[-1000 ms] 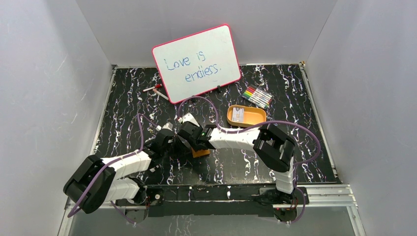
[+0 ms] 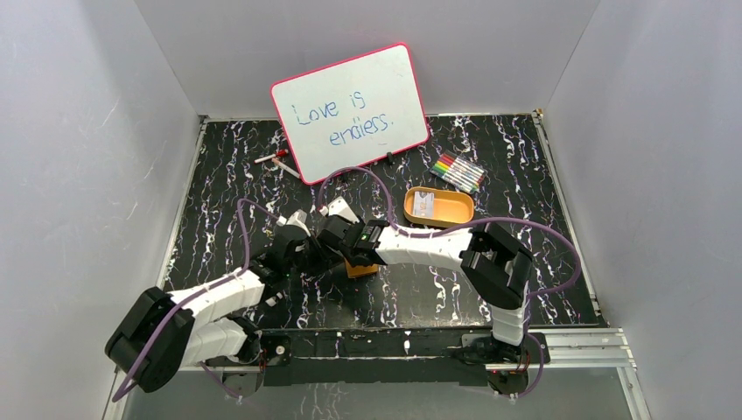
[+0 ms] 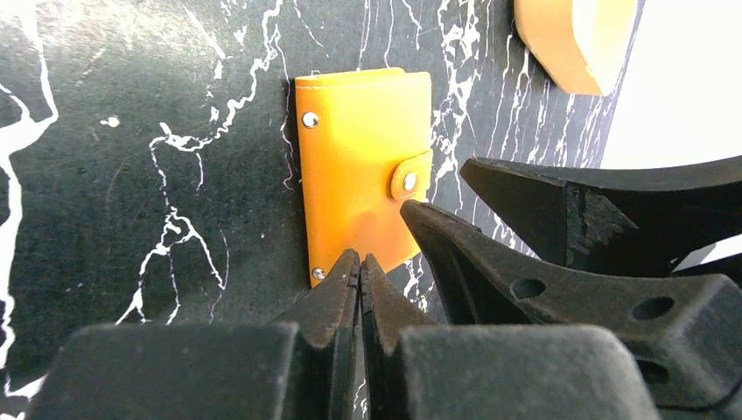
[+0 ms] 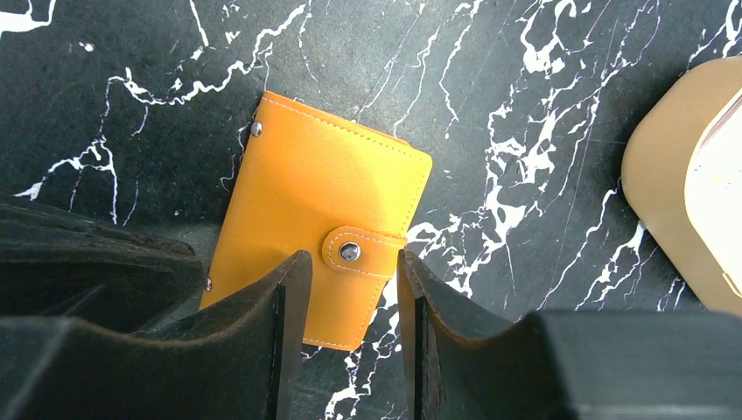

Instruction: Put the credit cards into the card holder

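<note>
The orange card holder lies closed on the black marbled table, its snap strap lying flat over the front. In the top view most of the holder is hidden under the arms. My left gripper is shut, its tips at the holder's lower edge, with nothing seen between them. Over the holder's strap side, my right gripper stands part open; the strap shows in the gap, and no grip on it is visible. A card rests in the yellow-orange tray.
Behind the arms leans a whiteboard with writing. A pack of coloured markers lies beyond the tray, and loose pens lie at the board's left. The two grippers are very close together. Table at the right front is clear.
The holder's visible part has shifted slightly right in the top view. The right arm's elbow has moved a little to the right, and the left arm has shifted slightly.
</note>
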